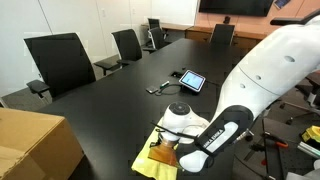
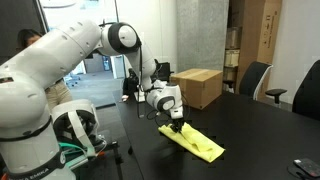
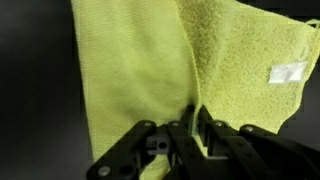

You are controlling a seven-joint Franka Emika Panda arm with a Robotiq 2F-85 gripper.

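A yellow cloth lies on the dark table, with a white label near one edge in the wrist view. My gripper is shut on the cloth, pinching a fold that runs upward from the fingertips. From exterior view 1 the gripper is low over the cloth, and its body hides part of it. In exterior view 2 the cloth spreads out to the right of the gripper, still resting on the table.
A cardboard box stands at the left of exterior view 1. Farther along the table are a tablet and a dark cable. Black chairs line the far edge. Much of the table is bare.
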